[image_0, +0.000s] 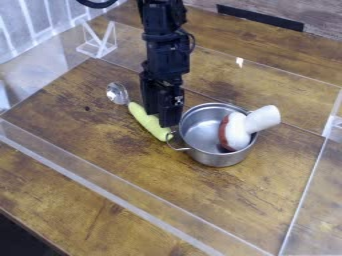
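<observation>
My black gripper (166, 108) hangs just over the long pale-green handle of a metal spoon lying on the wooden table, beside the left rim of a steel pot (207, 150); its fingers are open. The pot holds a toy mushroom with a red-and-white cap (235, 130) and a white stem (263, 117) leaning over its right rim. A metal spoon (116, 93) lies left of the pot.
The wooden table (94, 170) is bare at the front and left. Clear panels edge the workspace at the left and right. A small white piece (239, 62) sits at the back.
</observation>
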